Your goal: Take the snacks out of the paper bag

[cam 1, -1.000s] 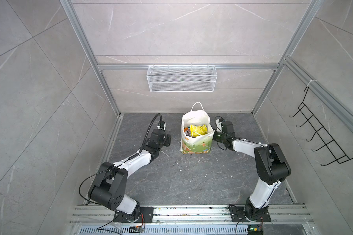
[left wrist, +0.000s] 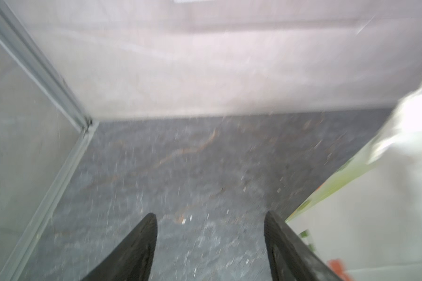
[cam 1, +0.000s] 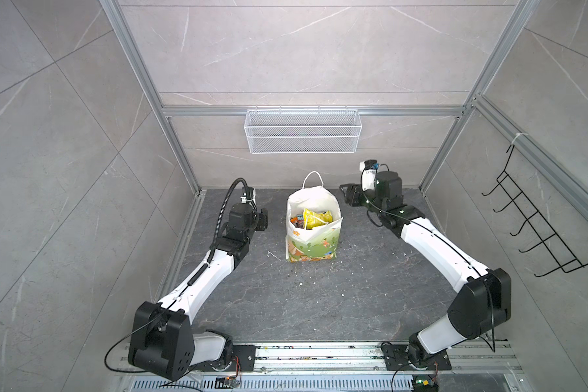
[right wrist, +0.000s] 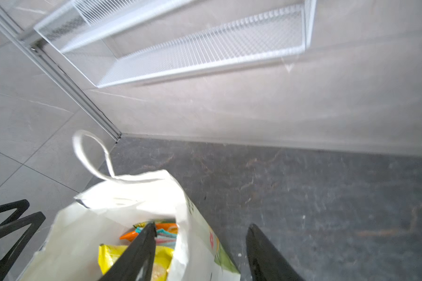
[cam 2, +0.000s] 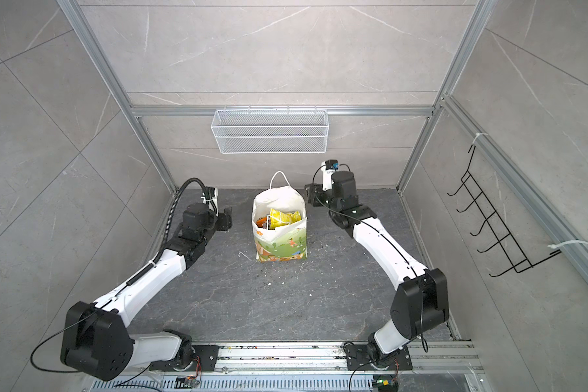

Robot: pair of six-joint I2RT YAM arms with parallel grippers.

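A white paper bag [cam 1: 312, 241] with a green printed front and a raised handle stands upright mid-table. Inside lie a yellow snack pack [cam 1: 317, 218] and orange packs [right wrist: 168, 228]. My left gripper is left of the bag, fingers apart, nothing between them; its wrist view is blurred. My right gripper is raised at the bag's right, open and empty, with the bag's upper edge beside and behind its fingers in the wrist view.
A white mesh basket [cam 1: 302, 130] hangs on the back wall. A black hook rack [cam 1: 535, 215] hangs on the right wall. The grey table [cam 1: 294, 300] is clear around the bag apart from small scraps.
Both arms have risen, the right one much higher, the left back and leftward. The bag has moved slightly left from its position a second ago.
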